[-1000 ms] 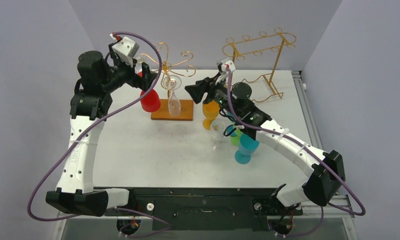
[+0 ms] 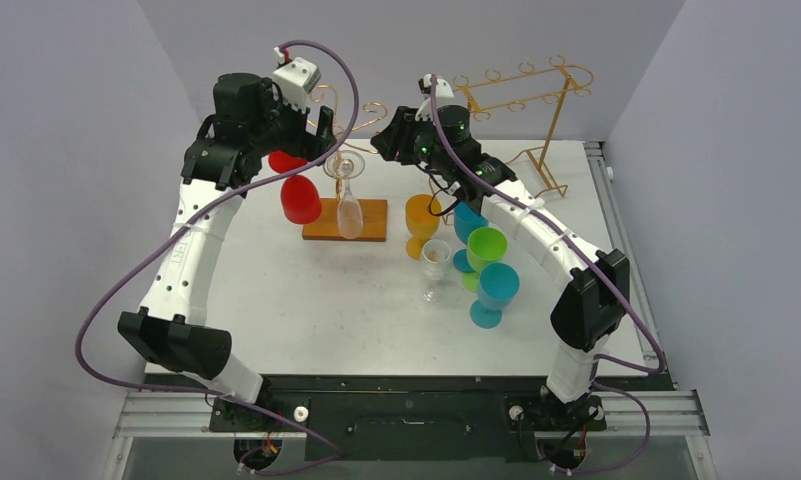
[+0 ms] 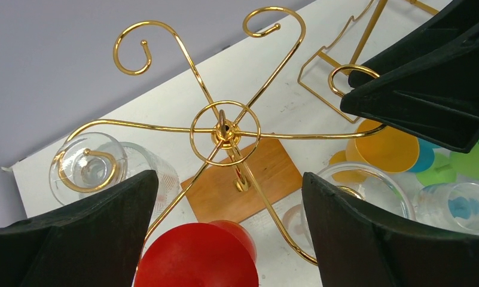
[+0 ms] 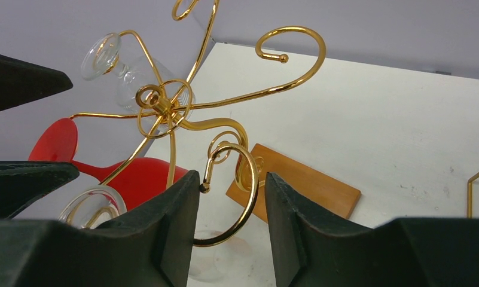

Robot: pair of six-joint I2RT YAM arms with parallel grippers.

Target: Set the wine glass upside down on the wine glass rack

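A gold rack (image 3: 226,128) with curled arms rises from a wooden base (image 2: 361,228). Hung upside down on it are a red glass (image 2: 301,200), a clear glass (image 2: 349,215) on the front right arm, and another clear glass (image 3: 142,158) on the left arm. My left gripper (image 2: 321,142) is over the rack's left side, fingers parted, holding nothing. Facing it from the right, my right gripper (image 2: 383,140) is part open and empty; one curled hook (image 4: 252,173) shows between its fingers in the right wrist view. A clear wine glass (image 2: 436,260) stands upright on the table.
Orange (image 2: 422,215), green (image 2: 487,247) and blue (image 2: 498,285) goblets stand near the upright clear glass. A second gold rack (image 2: 551,130) stands empty at the back right. The table's front left is clear.
The left arm has moved right and toward the back, closer to the rack's centre. My right gripper has moved toward the back beside the rack's right arms. The glasses have stayed put.
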